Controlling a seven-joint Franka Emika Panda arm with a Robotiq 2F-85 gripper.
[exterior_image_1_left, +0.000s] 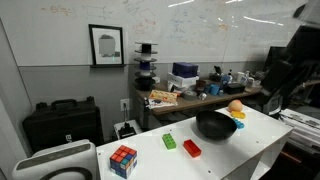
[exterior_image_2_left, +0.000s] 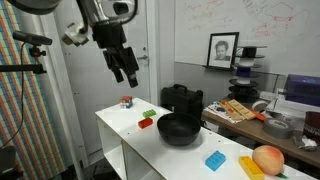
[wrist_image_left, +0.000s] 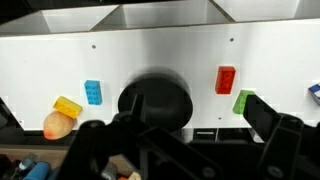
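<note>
My gripper (exterior_image_2_left: 124, 76) hangs high above the white table, open and holding nothing. In the wrist view its dark fingers stand wide apart, with a black pan (wrist_image_left: 158, 92) behind the left one. A red block (wrist_image_left: 225, 80) and a green block (wrist_image_left: 243, 101) lie to the right of the pan in that view. On its other side are a blue block (wrist_image_left: 93, 92), a yellow block (wrist_image_left: 68, 107) and an orange round fruit (wrist_image_left: 58, 125). Exterior view 1 shows a multicoloured puzzle cube (exterior_image_1_left: 123, 160) at the table's near left.
A white appliance (exterior_image_1_left: 60, 163) stands beside the cube. Behind the white table runs a wooden bench (exterior_image_2_left: 245, 122) with a pot, boxes and a dark tiered stand (exterior_image_1_left: 146, 68). Bare white tabletop (wrist_image_left: 150, 50) lies along one side of the pan.
</note>
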